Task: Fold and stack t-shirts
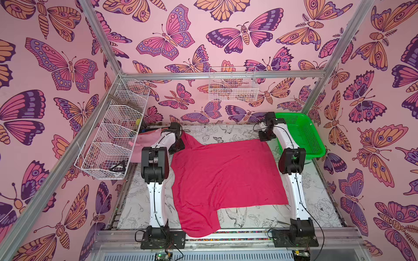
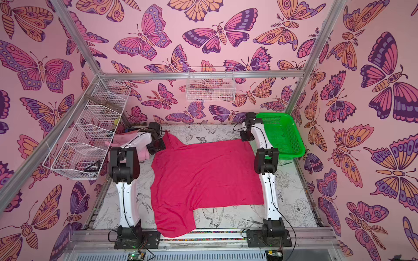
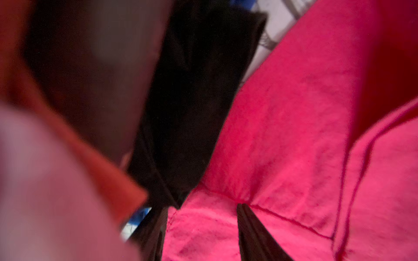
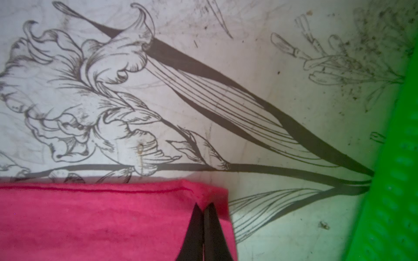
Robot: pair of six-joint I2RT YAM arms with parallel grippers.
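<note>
A red-pink t-shirt (image 1: 230, 174) lies spread over the table, with a sleeve toward the front left. My left gripper is low at its back-left corner, fingers part open around pink fabric, beside dark, orange and pale pink cloth at the left; whether it touches the fabric is unclear. My right gripper is shut at the shirt's back-right corner, where the edge puckers at the fingertips; whether cloth is pinched between them I cannot tell.
A green basket (image 2: 280, 137) stands at the back right. Wire baskets (image 1: 104, 156) line the left side, with a pale pink cloth (image 1: 145, 150) beside them. Bare patterned table (image 2: 296, 204) shows around the shirt.
</note>
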